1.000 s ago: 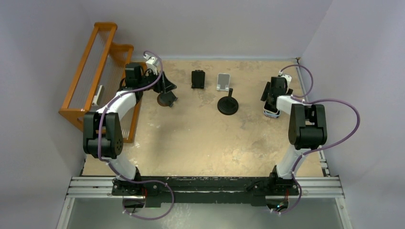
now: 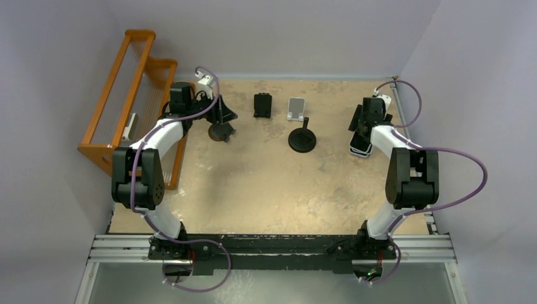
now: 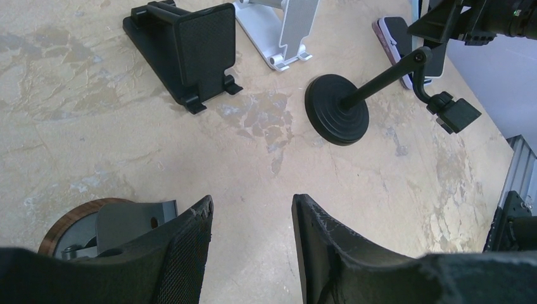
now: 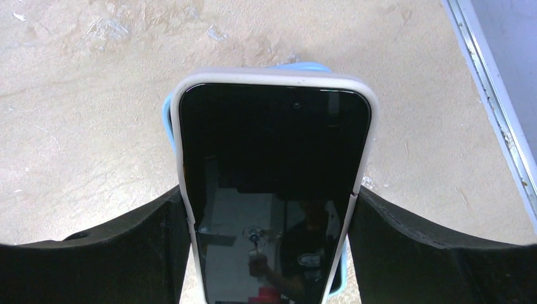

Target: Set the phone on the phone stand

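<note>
In the right wrist view a white-cased phone (image 4: 272,152) with a black screen is between the fingers of my right gripper, which is shut on it; a blue-edged phone (image 4: 301,66) lies beneath. My left gripper is open and empty above a round dark stand (image 3: 133,225). A black stand (image 3: 206,44) and a white stand (image 3: 294,28) stand at the back, with a round-based black stand (image 3: 332,114) in front of them, right of centre.
A wooden rack (image 2: 114,76) lines the left side. The front middle of the table (image 2: 266,196) is clear. Walls border the back and right.
My right arm has shifted slightly at the gripper and elbow, uncovering more of the phones in the top view. The left gripper has moved very slightly.
</note>
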